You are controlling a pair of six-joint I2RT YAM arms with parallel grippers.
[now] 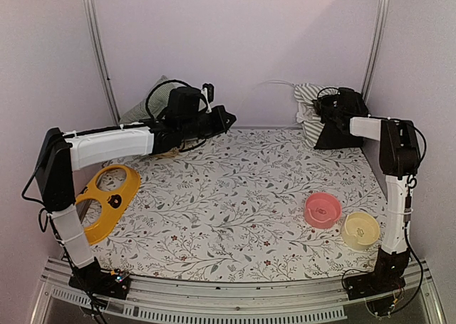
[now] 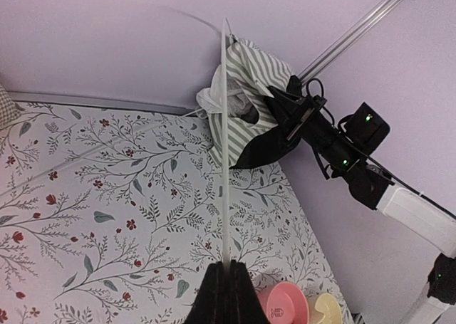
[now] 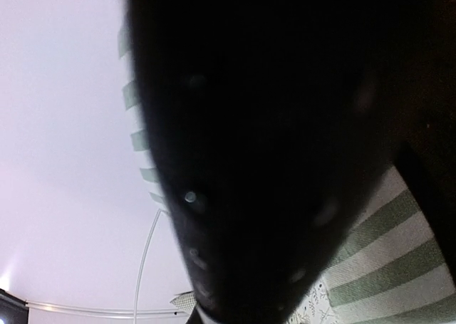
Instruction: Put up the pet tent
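The folded tent [image 1: 311, 128], green-and-white striped with a dark side, stands in the back right corner. A thin white pole [image 2: 225, 146] runs from my left gripper, shut on it, and bends over to the tent's top. In the top view, my left gripper [image 1: 229, 119] hangs at centre-left, well away from the tent. My right gripper [image 1: 318, 107] is at the tent's upper part, shut with tent fabric apparently between its fingers. A dark blurred shape covers most of the right wrist view, hiding the fingertips; striped fabric [image 3: 392, 267] shows beside it.
A pink bowl [image 1: 323, 210] and a cream bowl [image 1: 360, 230] sit at the front right. A yellow board with holes [image 1: 97, 225] lies at left. Behind the left arm rests a checked cushion [image 1: 147, 105]. The middle of the floral mat [image 1: 235, 196] is clear.
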